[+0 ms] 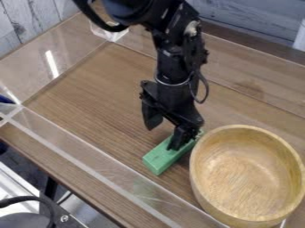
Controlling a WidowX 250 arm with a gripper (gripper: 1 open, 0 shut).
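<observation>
My black gripper [168, 125] reaches down from the top of the camera view and stands open, its fingers low over a green block [162, 159]. The block lies on the wooden table, close against the left side of a tan bowl [244, 183]. One finger is just above the block's far end; whether it touches the block I cannot tell.
The wooden table [84, 116] is clear to the left and behind the arm. Clear plastic strips run along its left edge, and dark equipment [24, 218] sits beyond the lower left corner.
</observation>
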